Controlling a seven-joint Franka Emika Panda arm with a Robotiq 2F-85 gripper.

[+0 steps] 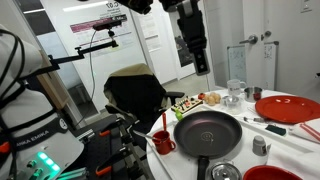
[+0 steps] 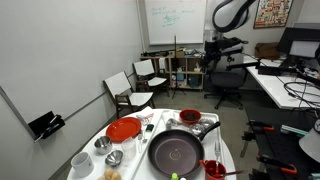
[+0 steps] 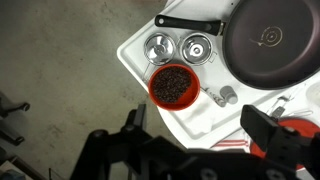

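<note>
My gripper [image 1: 202, 68] hangs high over the table, open, with nothing visible between its fingers; its dark fingers [image 3: 134, 122] spread along the bottom of the wrist view. Below, a black frying pan [image 1: 208, 134] lies on the white table and fills the upper right of the wrist view. Beside the pan's handle are two round metal containers [image 3: 159, 47]. A red bowl [image 3: 173, 87] of dark beans stands close to them. Near the pan is a small shaker [image 3: 229, 95]. A red mug [image 1: 163, 143] sits on the other side of the pan.
A large red plate [image 1: 288, 107] lies towards the far side. Clear glassware [image 1: 236, 88] and metal cups [image 2: 115, 158] crowd one end of the table. An office chair [image 1: 137, 88] stands beyond the table. The air around my gripper is clear.
</note>
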